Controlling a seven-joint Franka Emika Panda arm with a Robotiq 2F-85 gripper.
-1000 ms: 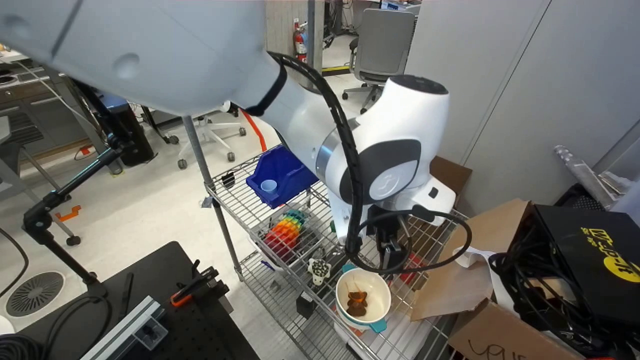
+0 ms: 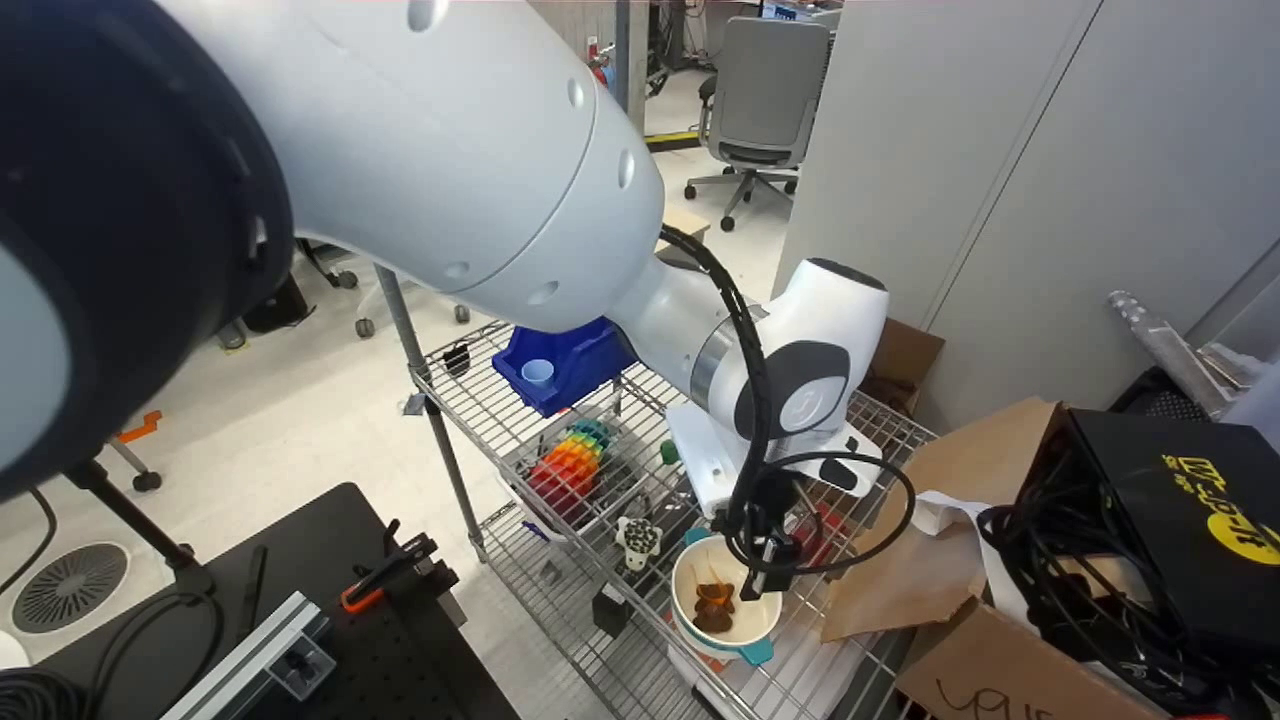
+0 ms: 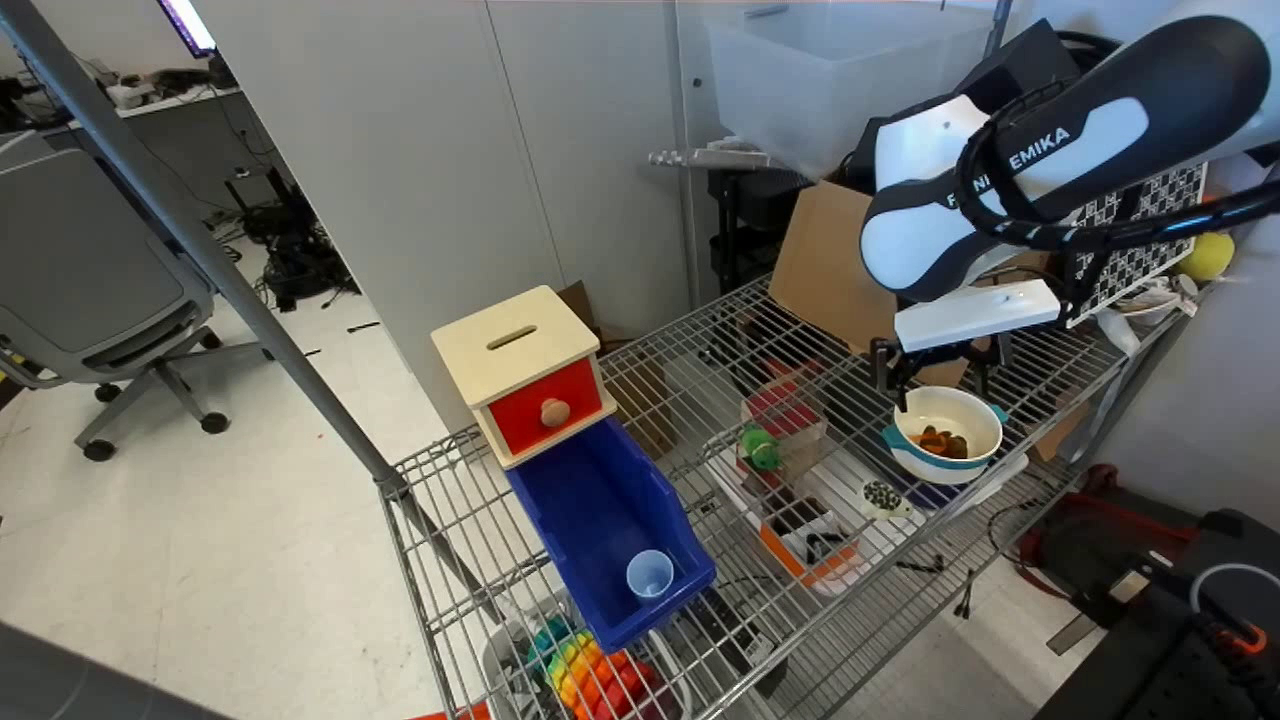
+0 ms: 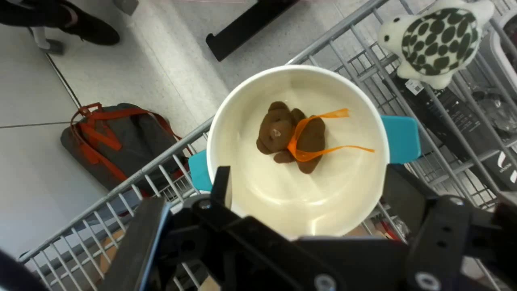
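A white pot [image 4: 300, 213] with teal handles stands on the wire shelf. Inside it lies a small brown teddy bear [image 4: 277, 130] with an orange ribbon [image 4: 317, 154]. Exterior view 2 has my gripper [image 3: 942, 374] above the far side of the pot [image 3: 974, 458]. Its fingers stand wide open, and the pot's rim shows between them. In the wrist view, one finger [image 4: 221, 186] appears by the left of the pot's rim and the other at its right. Whether either finger touches the rim is hard to tell.
A turtle toy [image 4: 436, 41] is near the pot. Farther along the shelf are a blue bin [image 3: 588, 504] holding a light-blue cup [image 3: 649, 574] and a wooden box [image 3: 516, 360] with a red drawer. An open cardboard box [image 2: 960, 528] borders the work area.
The arm has come down and closer to the pot, with the hand now lower beside it. Pot, bear and bin have stayed in place.
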